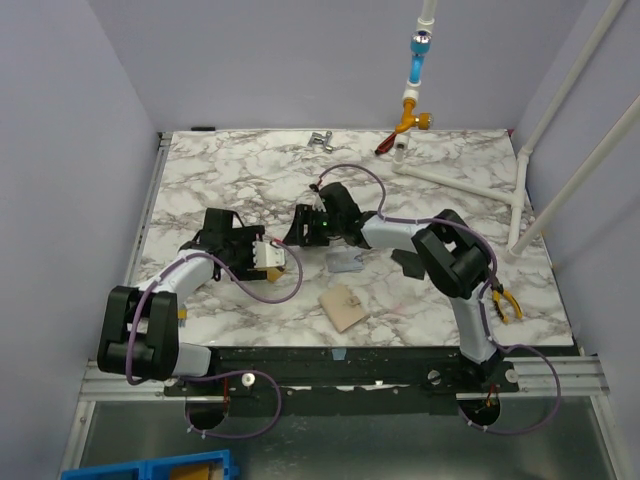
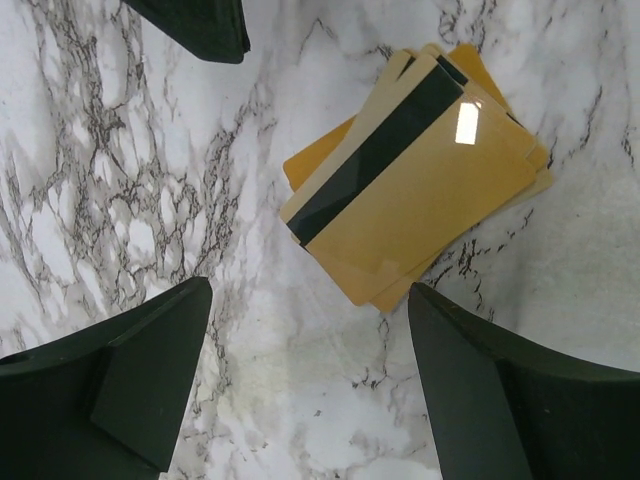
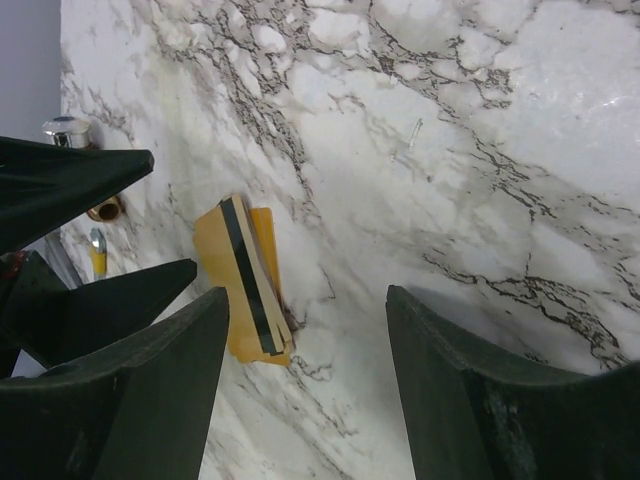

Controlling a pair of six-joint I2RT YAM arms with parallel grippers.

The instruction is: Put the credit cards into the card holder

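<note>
A small stack of gold cards with a black stripe (image 2: 420, 195) lies fanned on the marble table; the top view shows part of these cards (image 1: 277, 272) beside the left arm. Over the near side of the stack, my left gripper is open with nothing between its fingers. My right gripper also stands open and empty, above bare marble to the right of the cards. A greyish, see-through flat piece (image 1: 345, 261), perhaps the card holder, rests right of the cards; I cannot tell for sure.
A tan square sheet (image 1: 343, 308) lies near the front edge. Yellow pliers (image 1: 507, 303) and a white pipe frame (image 1: 460, 185) occupy the right side. Metal fittings (image 1: 321, 140) sit at the back. The back left of the table is clear.
</note>
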